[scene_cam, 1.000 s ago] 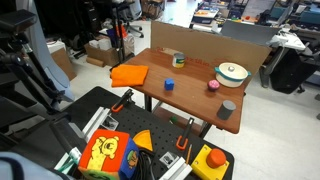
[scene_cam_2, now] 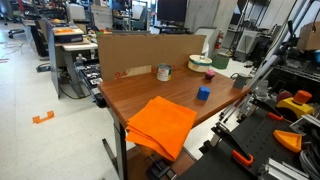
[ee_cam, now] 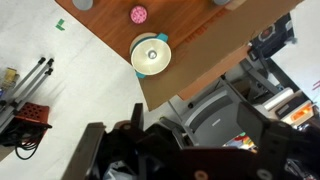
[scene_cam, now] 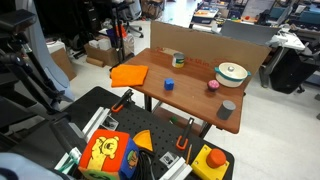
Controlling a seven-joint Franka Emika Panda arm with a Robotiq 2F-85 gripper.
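Note:
In the wrist view my gripper hangs high over the far edge of the table, dark fingers (ee_cam: 95,145) spread apart with nothing seen between them. A white lidded pot (ee_cam: 151,57) with a teal rim sits below, well away from the fingers. Beside it is a round pink object (ee_cam: 138,15). On the wooden table (scene_cam: 190,95) stand a blue cube (scene_cam: 169,84), a grey cup (scene_cam: 226,109) and a tin can (scene_cam: 178,59). An orange cloth (scene_cam_2: 162,126) lies at one end, draping over the edge.
A brown board (scene_cam: 210,47) rises along the table's back edge. The black stand (scene_cam: 150,130) nearer the robot bears a colourful toy box (scene_cam: 106,154), orange clamps and a yellow block with a red knob (scene_cam: 211,161). The table's middle has free room.

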